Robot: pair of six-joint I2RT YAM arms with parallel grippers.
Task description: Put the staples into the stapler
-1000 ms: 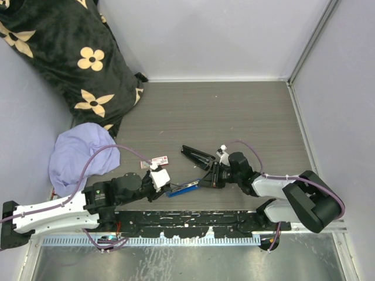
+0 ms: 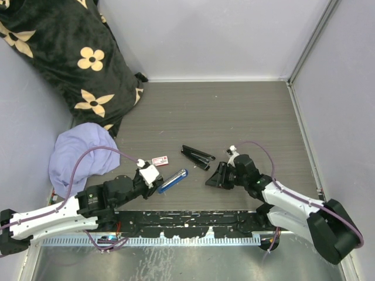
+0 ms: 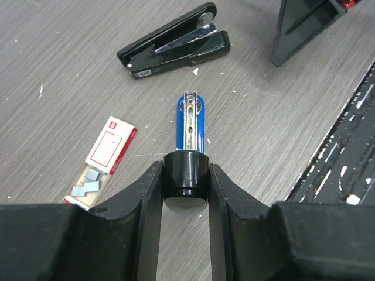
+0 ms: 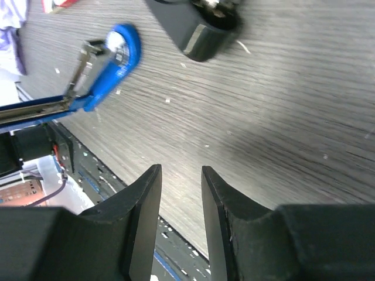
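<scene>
My left gripper is shut on the black end of the blue stapler (image 3: 200,126). Its silver magazine runs along the blue body, pointing away from the fingers; whether staples lie inside cannot be told. In the right wrist view, the same blue stapler (image 4: 117,64) slants at upper left. To its right in the top view, my right gripper (image 2: 215,180) stands empty, a gap between its fingers. A white and red staple box (image 3: 108,143) lies partly open on the table, several grey staple strips (image 3: 88,186) showing at its near end.
A black stapler (image 2: 197,157) rests on the table behind the blue one, between both arms. A lilac cloth (image 2: 82,155) and a dark flowered cushion (image 2: 88,64) fill the left side. The tabletop (image 2: 234,111) is clear toward the back.
My right gripper has backed away to the right, off the blue stapler's far end. The left gripper has shifted slightly left, and the stapler now angles more toward the back.
</scene>
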